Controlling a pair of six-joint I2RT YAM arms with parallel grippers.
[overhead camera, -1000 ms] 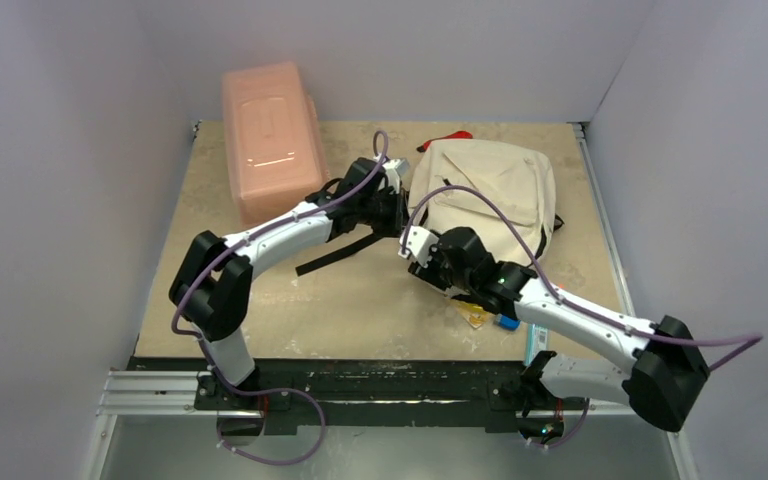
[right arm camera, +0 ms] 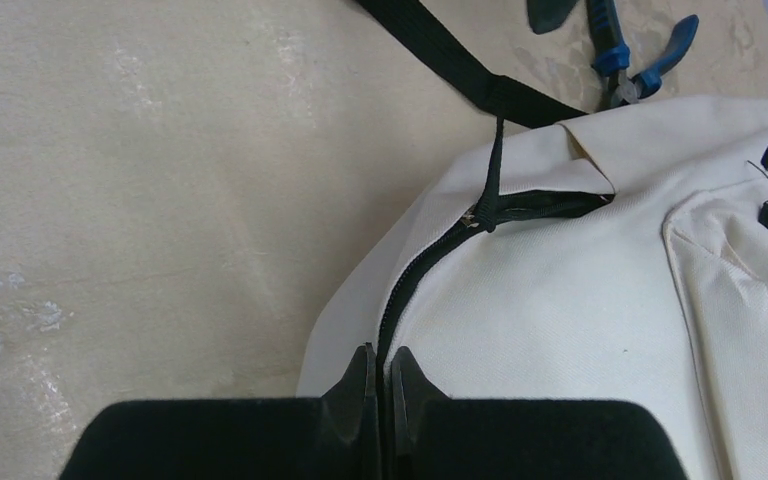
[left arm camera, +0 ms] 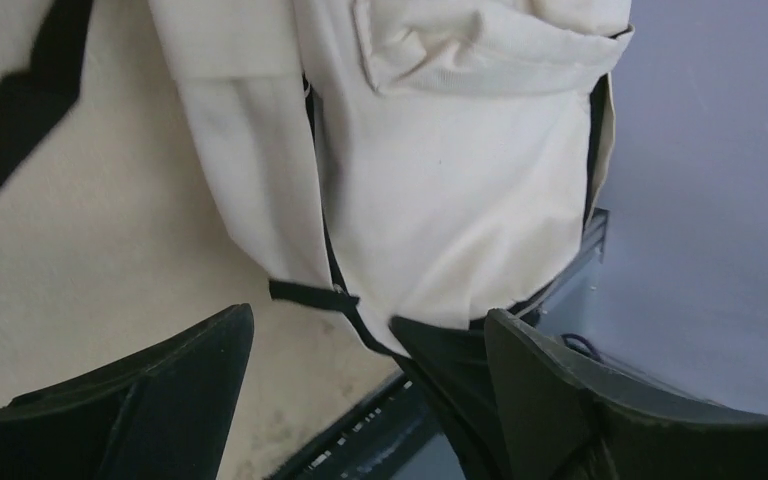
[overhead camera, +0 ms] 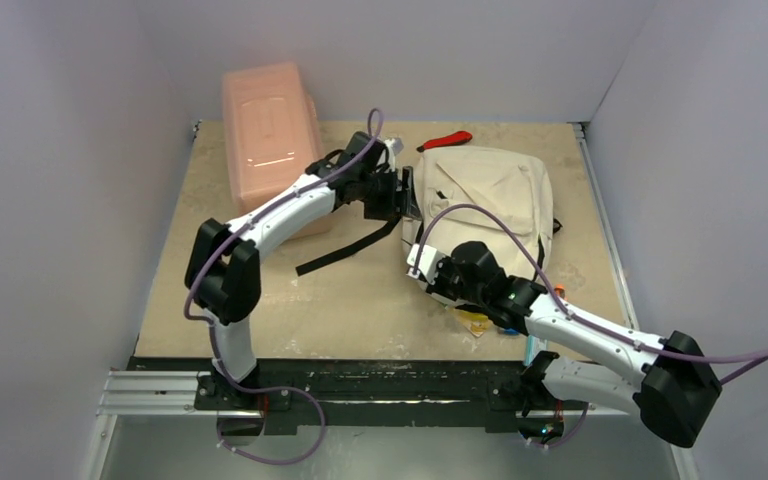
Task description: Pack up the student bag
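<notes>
A cream bag [overhead camera: 485,185] lies on the right half of the table, its dark zipper [right arm camera: 430,250] running along one edge in the right wrist view. A black strap [overhead camera: 345,255] stretches out from its left side. Over the bag's left edge is my left gripper, fingers apart with a black strap between them. At the bag's front left corner my right gripper is shut on the zippered edge, which runs in between its fingertips. The right arm covers part of the bag's front in the top view.
Against the left back stands a large pink box [overhead camera: 272,135]. A red-handled item [overhead camera: 447,141] lies behind the bag, and blue-handled pliers [right arm camera: 640,70] lie beside it. Something yellow [overhead camera: 474,322] and a light-blue item [overhead camera: 535,347] sit at the front right. The table's front left is clear.
The bag's top has shifted left and toward the front, with the right gripper slightly lower and to the right. My left gripper has moved back.
</notes>
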